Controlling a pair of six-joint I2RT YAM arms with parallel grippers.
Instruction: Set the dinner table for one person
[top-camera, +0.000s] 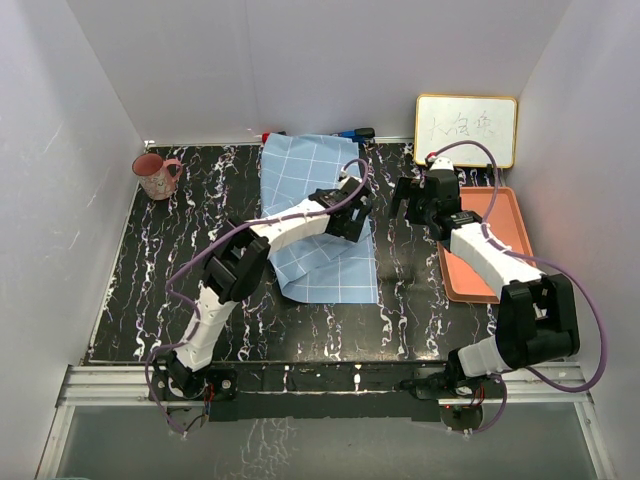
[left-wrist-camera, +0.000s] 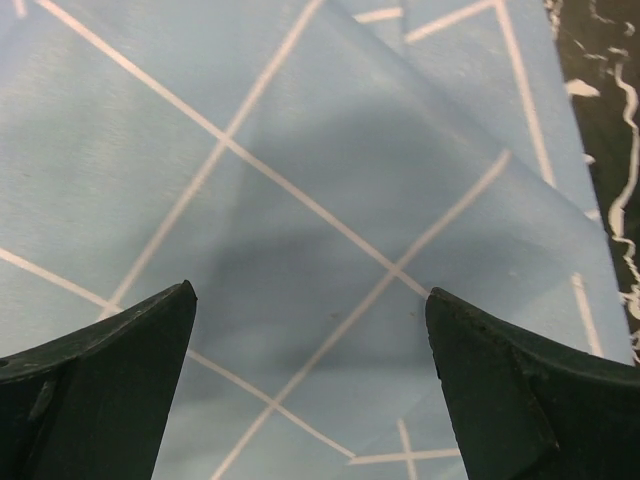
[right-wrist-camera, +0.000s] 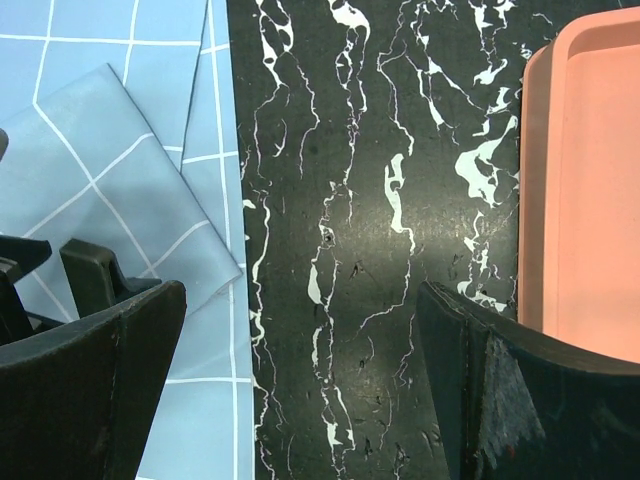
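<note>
A light blue checked cloth (top-camera: 335, 275) lies on the black marbled table, with a folded-over flap across its middle that leaves a diagonal edge. Above the flap's right corner, my left gripper (top-camera: 362, 222) stands open. In the left wrist view the flap (left-wrist-camera: 300, 240) spreads below the parted fingers (left-wrist-camera: 110, 385), and nothing is between them. My right gripper (top-camera: 399, 197) is open over bare table, to the right of the cloth. In the right wrist view the flap's corner (right-wrist-camera: 225, 265) points toward the table, and part of the left gripper shows at the left edge.
An orange tray (top-camera: 470, 285) lies at the right, partly under the right arm. A pink patterned mug (top-camera: 157, 176) stands at the back left. Behind the right arm leans a whiteboard (top-camera: 466, 125). Dark pen-like items (top-camera: 357, 133) lie at the back. The table's left side is clear except for the mug.
</note>
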